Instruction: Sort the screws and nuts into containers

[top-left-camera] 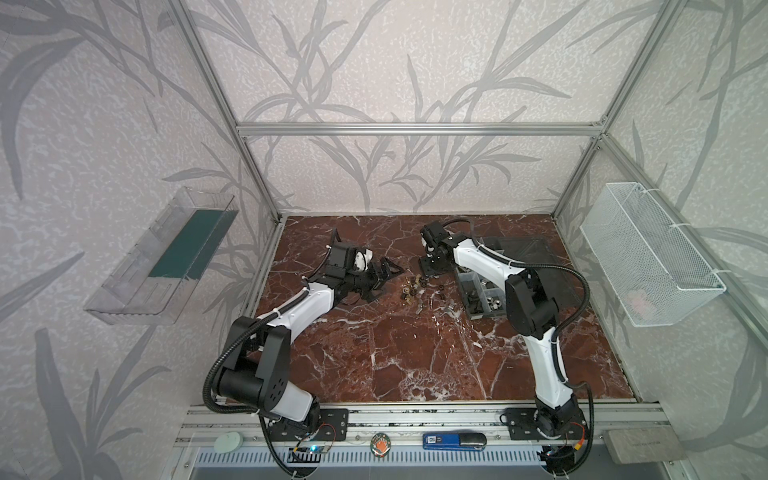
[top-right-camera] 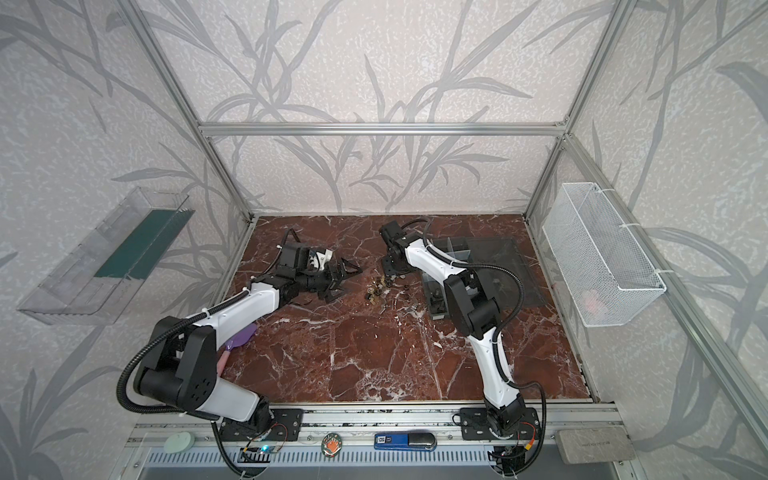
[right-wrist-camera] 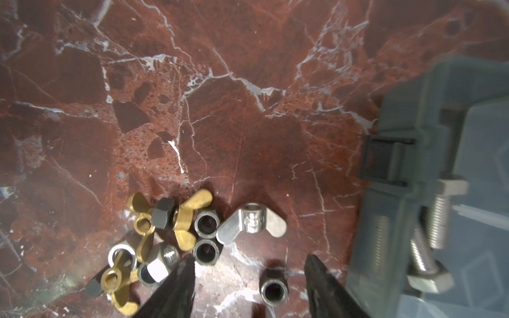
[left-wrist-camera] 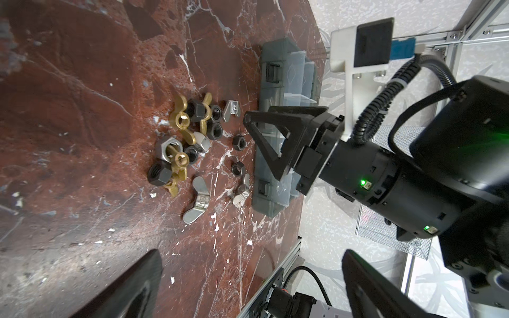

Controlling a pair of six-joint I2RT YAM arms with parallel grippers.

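Observation:
A loose pile of brass wing nuts (right-wrist-camera: 141, 224), black nuts (right-wrist-camera: 206, 251) and steel nuts (right-wrist-camera: 164, 259) lies on the red marble table, with a steel wing nut (right-wrist-camera: 253, 219) beside it. My right gripper is open above these, its fingers straddling a single black nut below. The grey organizer box (right-wrist-camera: 392, 228) is to its right, with steel bolts (right-wrist-camera: 440, 217) inside. My left gripper is open and empty, left of the pile in the top views.
A clear basket (top-left-camera: 160, 256) is on the left wall and a white mesh basket (top-left-camera: 648, 256) on the right. The table's front and back left are largely clear.

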